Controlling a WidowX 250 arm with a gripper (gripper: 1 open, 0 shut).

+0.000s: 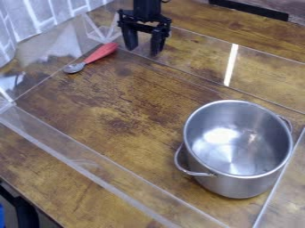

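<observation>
The black gripper (144, 36) is at the top centre of the camera view, just right of a spoon with a red handle (100, 53) and a metal bowl end pointing down-left. The gripper is open, with a clear gap between its two black fingers. A steel pot (236, 147) with wire handles stands at the lower right.
The wooden table (119, 125) is mostly clear in the middle. Transparent plastic edging runs along the left, back and right. A grey-white crumpled surface (24, 27) fills the upper left.
</observation>
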